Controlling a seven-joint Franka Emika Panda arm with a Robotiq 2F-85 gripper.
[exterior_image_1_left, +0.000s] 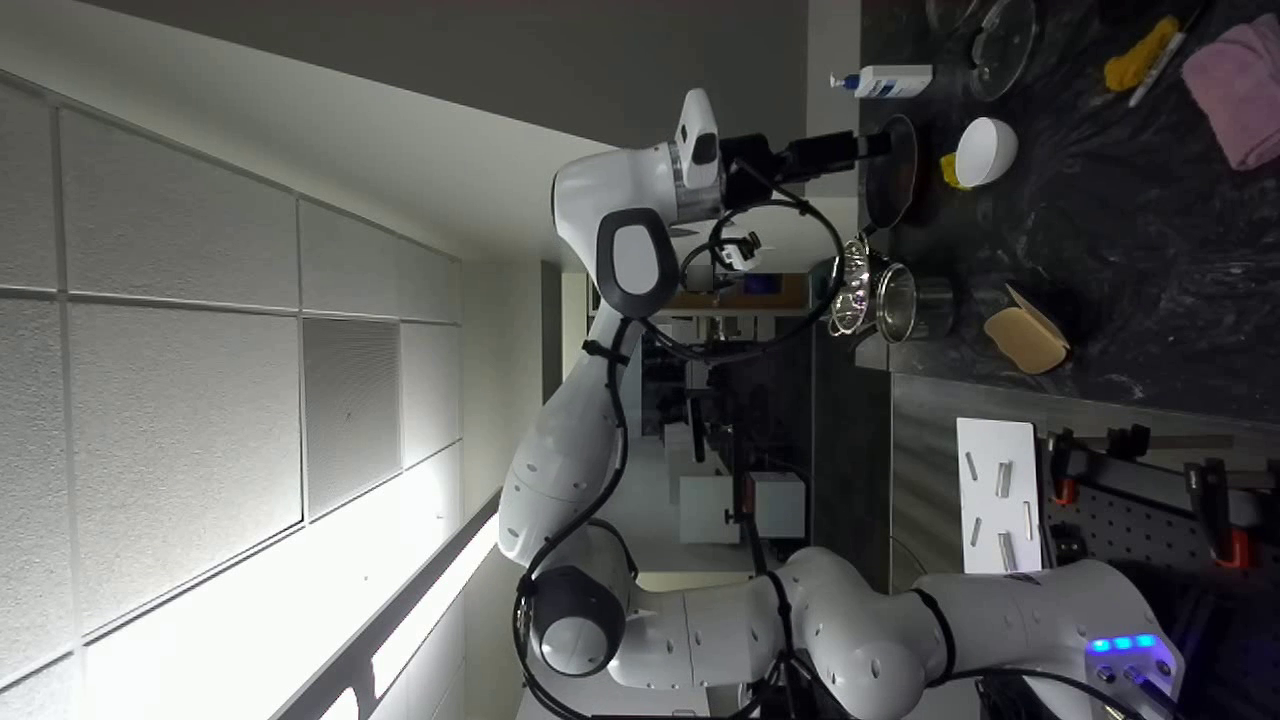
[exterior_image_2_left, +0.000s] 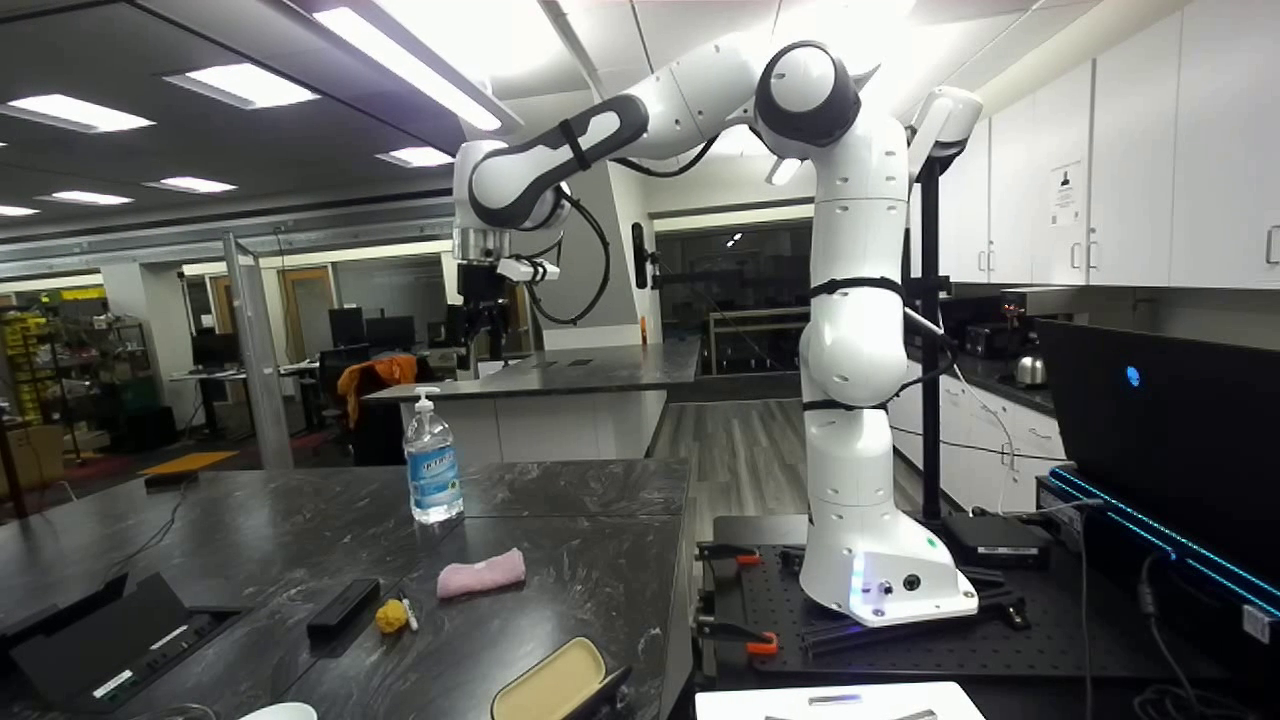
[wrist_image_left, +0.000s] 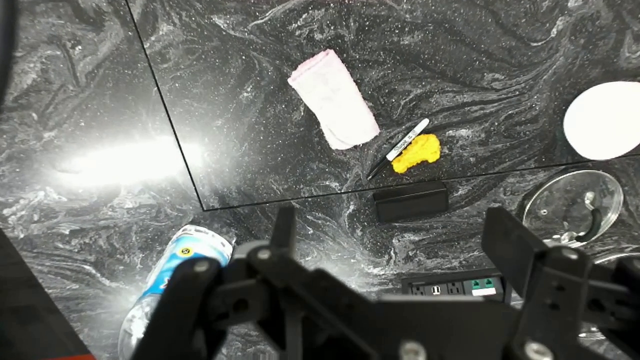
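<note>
High over the dark table, my gripper points down and stands open, with nothing between its fingers. Below it in the wrist view lie a black box (wrist_image_left: 411, 201), a yellow crumpled thing (wrist_image_left: 417, 152), a black-capped white marker (wrist_image_left: 408, 139) touching or close beside it, and a folded pink cloth (wrist_image_left: 336, 102). A white bowl (wrist_image_left: 604, 120) sits at the right edge. Lower left is a clear pump bottle with a blue label (wrist_image_left: 190, 249), partly hidden by the gripper. In exterior view 2 that bottle (exterior_image_2_left: 433, 468) stands upright below the gripper (exterior_image_2_left: 482, 350).
A glass lid (wrist_image_left: 574, 204) and a socket panel (wrist_image_left: 454, 285) lie near the right finger. Exterior view 1 shows a dark pan (exterior_image_1_left: 891, 180), a steel pot (exterior_image_1_left: 918, 302), a white pump bottle (exterior_image_1_left: 894, 82) and a tan open case (exterior_image_1_left: 1027, 334). Bare tabletop surrounds the cloth.
</note>
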